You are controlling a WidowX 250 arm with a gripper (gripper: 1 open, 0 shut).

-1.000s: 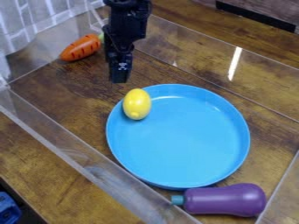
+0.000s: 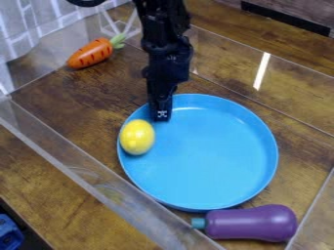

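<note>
My dark gripper [image 2: 159, 105] hangs from the top of the camera view, its tips low at the back-left edge of a blue plate [image 2: 209, 161]. A yellow lemon-like object [image 2: 137, 138] rests on the left side of the plate, just in front of and below the fingertips. I cannot tell whether the fingers are open or shut.
An orange carrot [image 2: 92, 54] lies at the back left, and a purple eggplant [image 2: 255, 223] at the front right, beside the plate. A clear-walled enclosure borders the brown wooden surface [image 2: 59, 103].
My gripper has moved down to the plate's back edge. The yellow object has shifted toward the front left on the plate.
</note>
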